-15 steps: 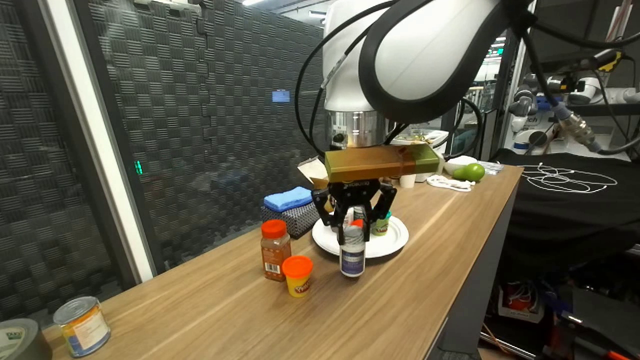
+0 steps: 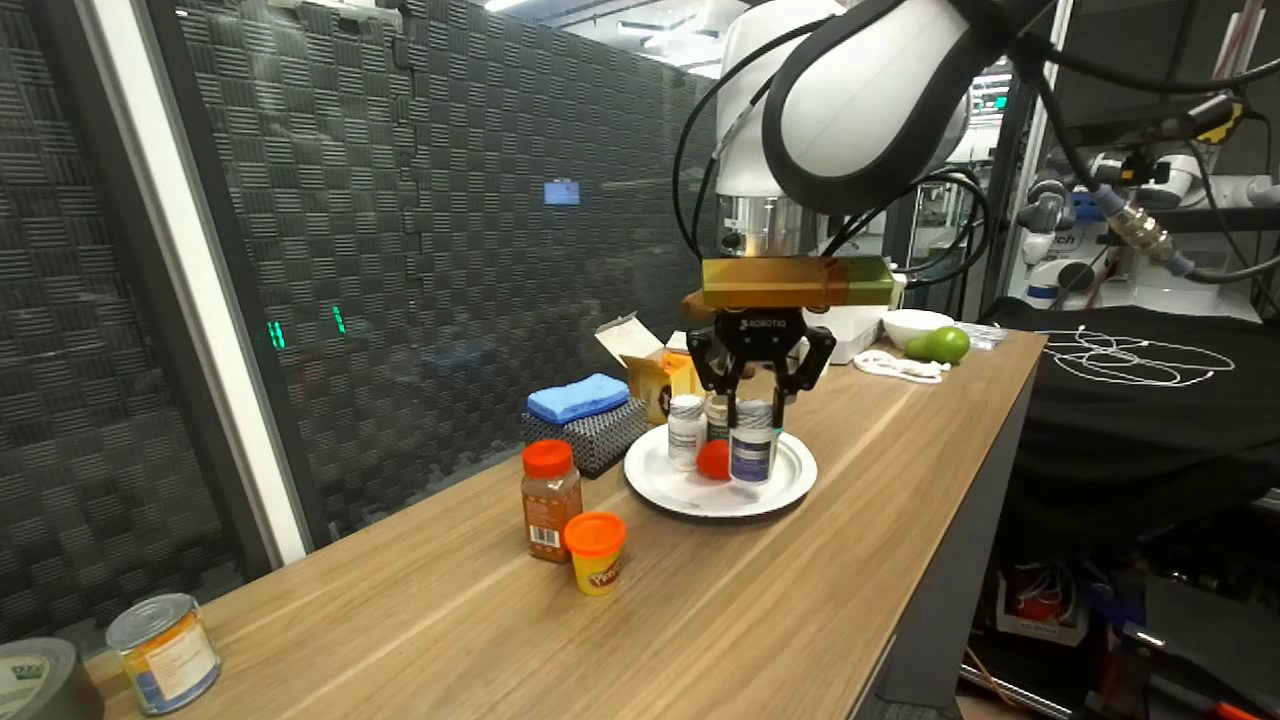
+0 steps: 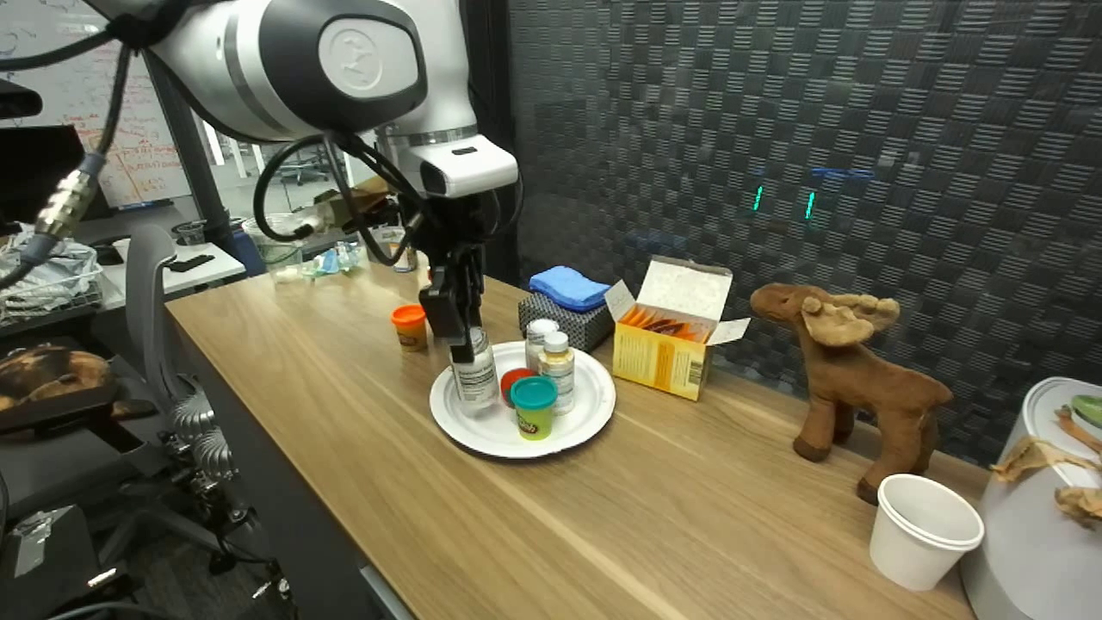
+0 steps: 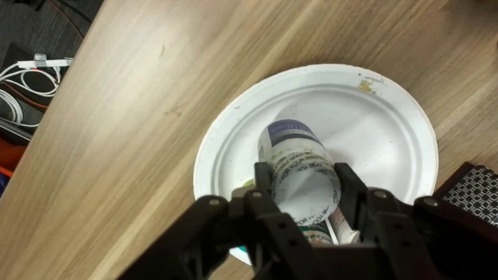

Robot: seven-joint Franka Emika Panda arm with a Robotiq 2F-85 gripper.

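My gripper is shut on the white cap end of a white bottle [image 4: 296, 147] with a purple label. In exterior view 1 this bottle [image 2: 752, 446] is upright over the white plate [image 2: 672, 494]; whether its base touches the plate I cannot tell. Two more bottles stand on the plate, a white one [image 2: 686, 434] and one with a yellowish body [image 3: 557, 372]. A red object [image 3: 513, 384] lies among them, beside a teal-lidded tub [image 3: 534, 412]. In the wrist view the fingers and held bottle partly hide these items.
Near the plate are an orange-lidded tub [image 2: 596, 552], a spice jar [image 2: 551, 504], a patterned box with a blue cloth [image 2: 578, 397] and an open yellow box [image 3: 661, 346]. Farther along are a plush moose [image 3: 852, 372] and paper cups [image 3: 922, 532]. The table's front stretch is clear except for a can and a roll of tape at the left.
My gripper has carried the purple-labelled bottle from in front of the plate to above or on it, moving back and to the right in exterior view 1.
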